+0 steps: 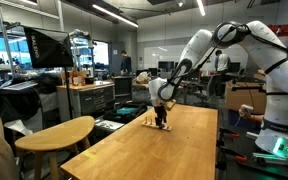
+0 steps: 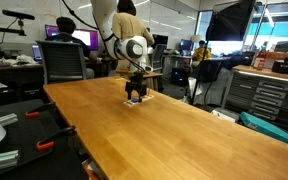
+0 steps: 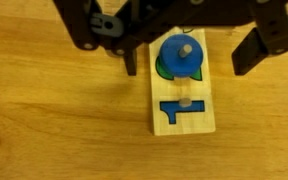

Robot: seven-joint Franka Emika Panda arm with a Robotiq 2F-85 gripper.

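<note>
In the wrist view a narrow wooden board (image 3: 197, 123) lies between my fingers. It carries a blue piece (image 3: 170, 107) shaped like a numeral one, with a wooden peg. A blue disc (image 3: 171, 60) with its own peg covers most of a green shape (image 3: 162, 70); whether it rests on it cannot be told. My gripper stands open above the board, its fingers wide to either side of the disc and touching neither it nor the board. In the first exterior view the gripper (image 1: 163, 123) is low over the board; small pegs show beside it.
The wooden table (image 1: 114, 155) is mostly bare around the board. A round stool (image 1: 54, 134) stands beyond the table's left side in the first exterior view. Chairs, a dark toolbox (image 2: 269, 92) and workbenches lie farther off.
</note>
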